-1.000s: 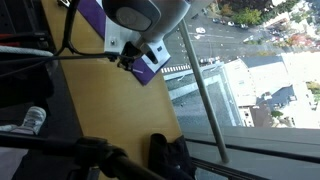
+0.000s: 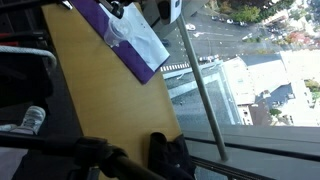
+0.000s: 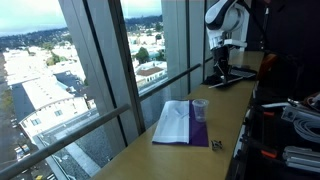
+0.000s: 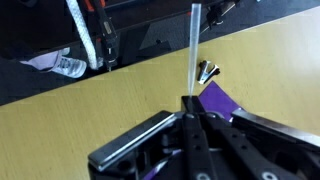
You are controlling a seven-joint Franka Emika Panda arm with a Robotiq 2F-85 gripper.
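In the wrist view my gripper is shut, its fingertips together. A thin, translucent stick (image 4: 194,48) runs up the picture from between them and seems to be held there. A clear cup (image 3: 200,108) stands upright on a purple sheet (image 3: 199,134), beside a white paper (image 3: 172,122); the wrist view does not show the cup. In exterior view 1 the dark gripper (image 2: 116,8) shows at the top edge, partly cut off, above the cup (image 2: 118,33) in the picture.
A small silvery object (image 3: 215,145) lies near the purple sheet. The wooden table (image 3: 135,165) has bare room around the sheets. Windows line one side, and dark equipment (image 3: 285,130) stands off the other.
The arm has moved up and out of exterior view 1, uncovering the purple sheet, the paper and the cup. The table items look unmoved.
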